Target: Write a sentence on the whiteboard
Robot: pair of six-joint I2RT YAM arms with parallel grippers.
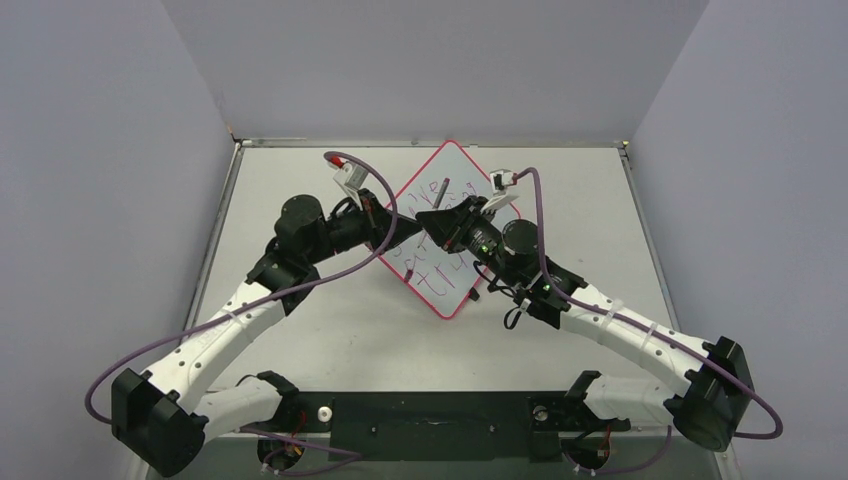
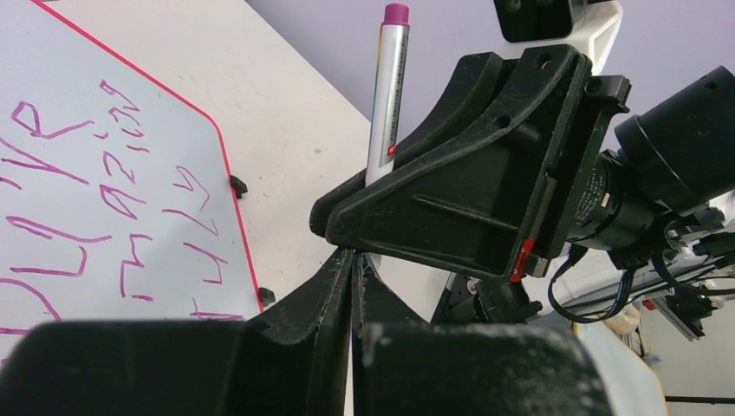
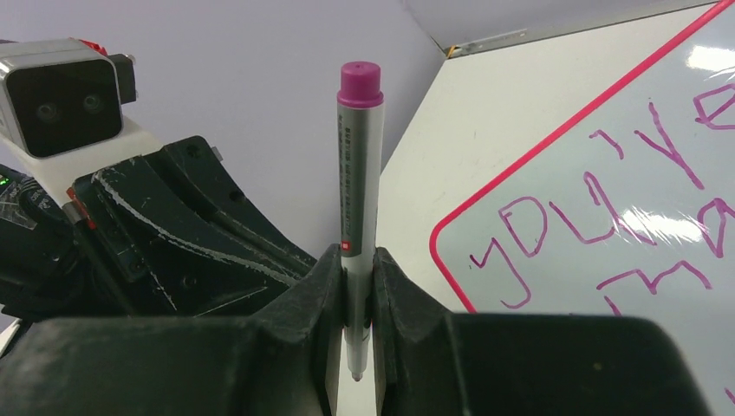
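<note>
A red-edged whiteboard [image 1: 440,285] lies diamond-wise on the table, covered in purple handwriting, also seen in the left wrist view [image 2: 165,147]. Above it my right gripper [image 1: 428,218] is shut on a white marker [image 3: 358,165] with a purple cap on its upper end, held upright in both wrist views; its lower tip shows below the fingers. My left gripper is shut with nothing visible between its fingers, close beside the right gripper and the marker. In the top view it [image 1: 405,228] is just left of the right one.
The pale table [image 1: 590,300] is clear around the board. Small black blocks [image 2: 238,185] sit at the board's edge. Grey walls surround the table, and the two arms' heads are very close together over the board's middle.
</note>
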